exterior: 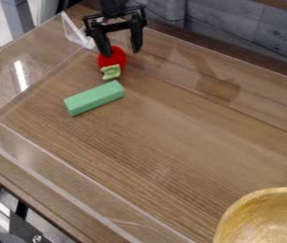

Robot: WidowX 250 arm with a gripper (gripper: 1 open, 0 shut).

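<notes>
My gripper (117,41) is dark and stands open at the top, its fingers over a red object (112,56) with a small light-green piece (109,72) at its front. Whether the fingers touch the red object is unclear. A mint-green block (94,98) lies apart, in front and slightly left of it on the wooden table.
A tan bowl (264,223) sits at the bottom right corner. A clear plastic piece (76,30) is left of the gripper. The wooden table (184,142) is otherwise bare across its middle and right, with a grey wall (248,38) behind.
</notes>
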